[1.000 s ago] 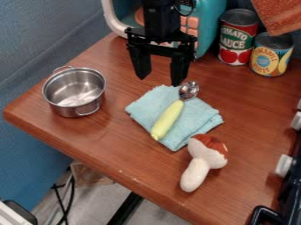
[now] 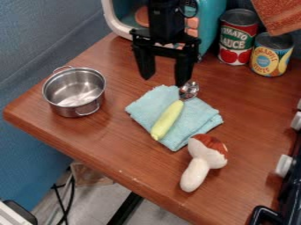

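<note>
My black gripper point(image 2: 164, 69) hangs open above the back of the table, over a folded light blue cloth point(image 2: 147, 110), with nothing visible between its fingers. On the cloth lie a yellow corn-like toy point(image 2: 168, 119) and a metal spoon-like utensil point(image 2: 189, 89) at its upper right end. A mushroom toy point(image 2: 201, 161) with a brown-and-white cap lies to the lower right. A steel pot point(image 2: 74, 93) stands at the left.
A teal container point(image 2: 210, 13) stands at the back, with a tomato can point(image 2: 237, 37), a second can point(image 2: 272, 55) and an orange towel point(image 2: 282, 13). A black appliance point(image 2: 277, 214) lines the right edge. The front-left table is clear.
My gripper has shifted slightly to the right and a little downward. The objects on the table look unchanged.
</note>
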